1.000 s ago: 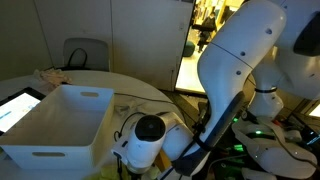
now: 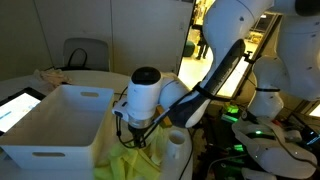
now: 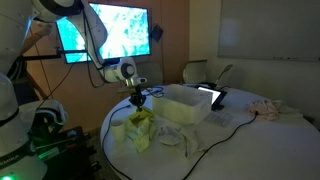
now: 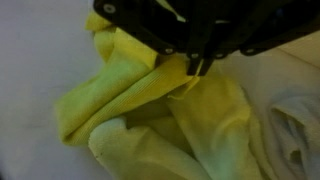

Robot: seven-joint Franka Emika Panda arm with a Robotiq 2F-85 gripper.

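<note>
A yellow cloth [image 3: 141,127] lies crumpled on the white table, part of it raised toward my gripper [image 3: 138,104]. In the wrist view the fingers are close together, and the fingertips [image 4: 196,66] press into a fold of the yellow cloth [image 4: 130,85]. My gripper [image 2: 137,140] is shut on that fold. Exterior view 1 shows the cloth [image 2: 128,162] spread below the gripper at the near edge of the table, with the arm hiding part of it.
An open white box [image 2: 62,120] stands beside the cloth. A pale grey cloth [image 3: 175,136] lies near it, and a peach cloth [image 3: 265,108] lies farther off. A lit screen [image 2: 17,107] and dark cables are also on the table.
The arm has risen and moved away from the near table edge. More of the yellow cloth now shows under the gripper, part of it drawn upward.
</note>
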